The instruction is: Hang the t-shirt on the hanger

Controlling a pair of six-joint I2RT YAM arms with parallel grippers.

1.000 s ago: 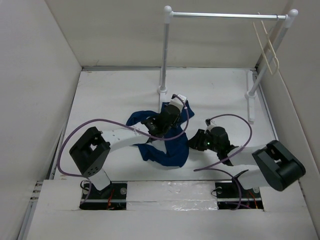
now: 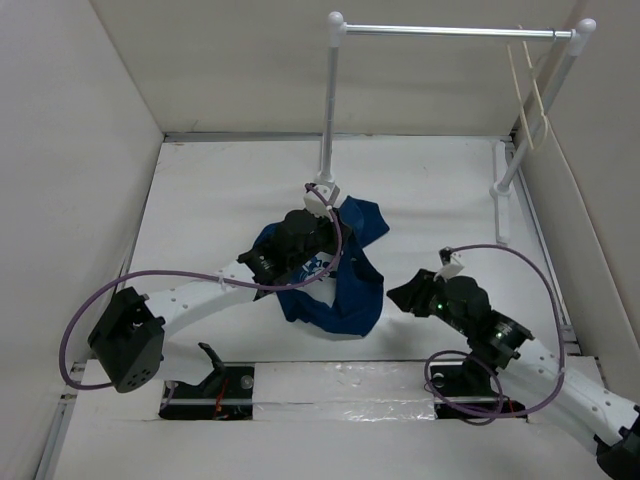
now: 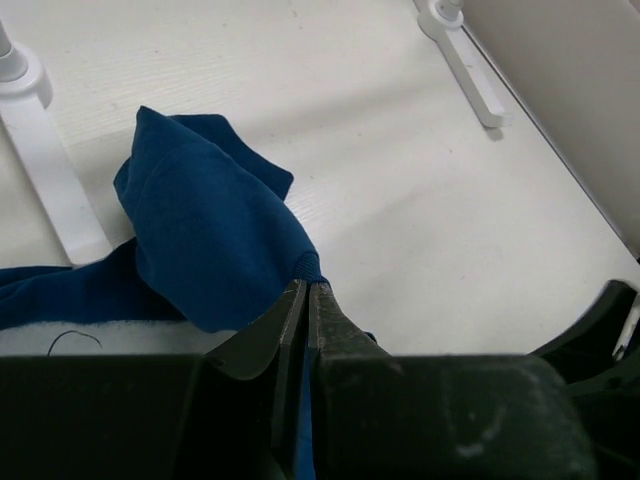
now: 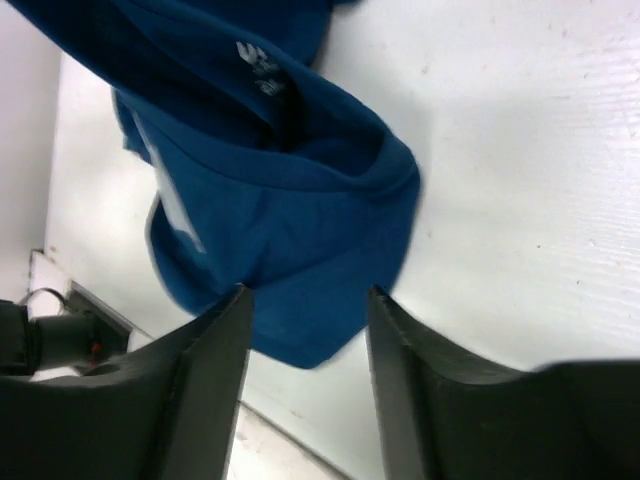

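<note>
The dark blue t-shirt (image 2: 352, 300) with a white print lies crumpled on the white floor at centre. My left gripper is over it, shut, with a ribbed edge of blue cloth at its fingertips; whether it grips that edge is hard to tell. My right gripper stands part open to the right of the shirt, empty between its fingers; the right wrist view is blurred. Pale hangers (image 2: 530, 95) hang at the right end of the rail (image 2: 450, 30).
The rack's left post (image 2: 328, 110) stands just behind the shirt, its white foot (image 3: 55, 185) on the floor. The right foot (image 2: 502, 215) is at back right. Floor is clear between shirt and right foot. Walls close both sides.
My right arm has drawn away from the shirt toward the lower right. My left arm has moved left and its elbow has lowered.
</note>
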